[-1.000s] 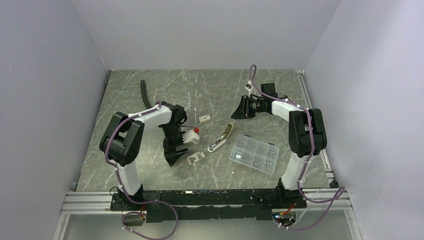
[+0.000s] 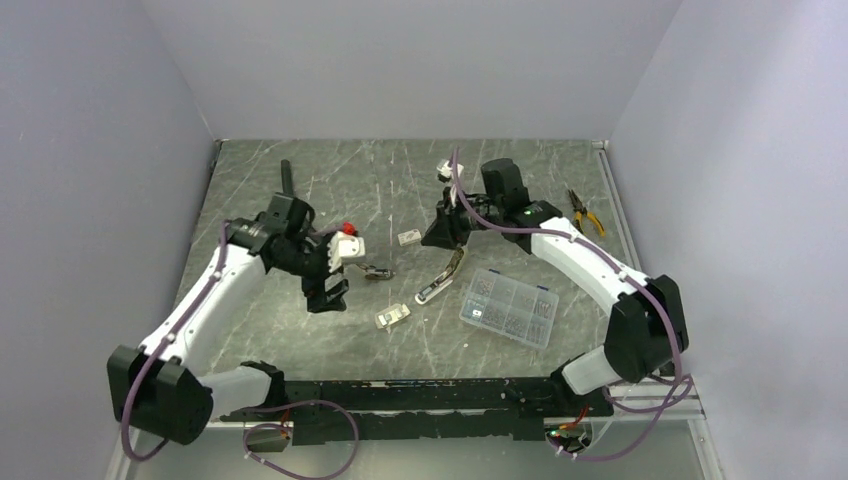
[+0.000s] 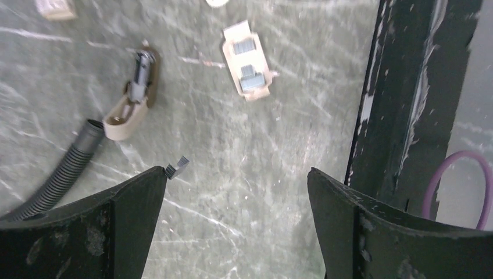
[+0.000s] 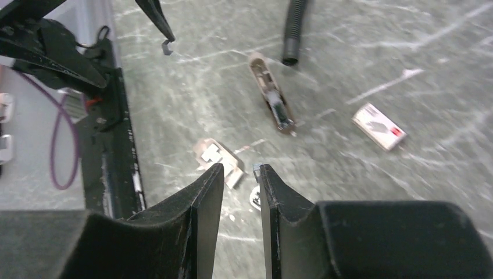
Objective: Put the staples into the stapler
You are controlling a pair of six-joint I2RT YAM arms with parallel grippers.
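Observation:
A long brown-and-white object (image 2: 440,277), seemingly the stapler laid open, rests mid-table in the top view; my right gripper (image 2: 438,240) hangs near its far end. In the right wrist view the right gripper is narrowly open, its gap empty. A shorter, stapler-like piece (image 3: 136,93) with a metal bar lies left of the long one. The pale pack (image 3: 247,61) with grey blocks, possibly staples, sits between the long object and the front edge. My left gripper is wide open over bare table, holding nothing.
A small white box (image 4: 379,127) lies farther back, near the right gripper. To the right is a clear compartment case (image 2: 510,308), with pliers (image 2: 585,213) beyond. A black ribbed tube (image 3: 61,168) lies at back left. The front-left table is clear.
The right gripper has swung left and slightly forward, towards the long object's far end. My left gripper has drawn left, uncovering the shorter piece. The objects lie where they were.

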